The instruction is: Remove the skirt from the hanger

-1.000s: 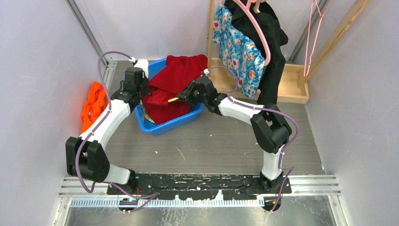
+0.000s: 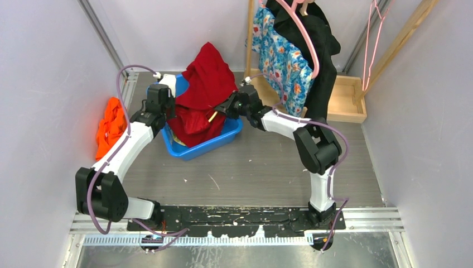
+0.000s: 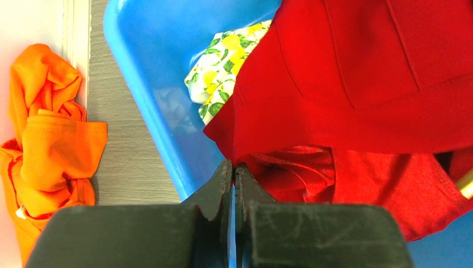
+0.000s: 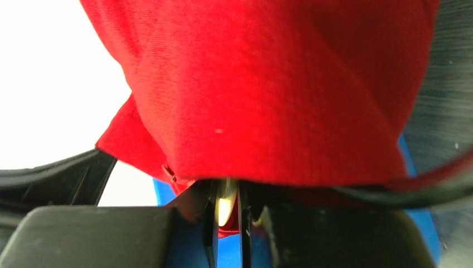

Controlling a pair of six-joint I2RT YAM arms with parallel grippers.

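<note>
A red skirt [image 2: 203, 84] lies bunched in and over the blue tub [image 2: 205, 147], its upper part raised toward the back. My left gripper is shut on a red edge at the tub's left side. My right gripper is at the red cloth on the right, part open around a pale yellow rod [image 4: 226, 201], which looks like part of a hanger and is largely hidden by cloth. Whether the rod is gripped is unclear. Yellow floral cloth [image 3: 223, 61] lies beneath in the tub.
Orange cloth [image 2: 110, 128] lies by the left wall. A wooden rack [image 2: 348, 111] at back right carries flowered [image 2: 281, 61] and black [image 2: 321, 44] garments and pink hangers [image 2: 307, 42]. The floor in front of the tub is clear.
The red cloth's upper part has risen and stretched toward the back. The rod now tilts more steeply, and my right gripper has shifted slightly. The left arm is nearly still.
</note>
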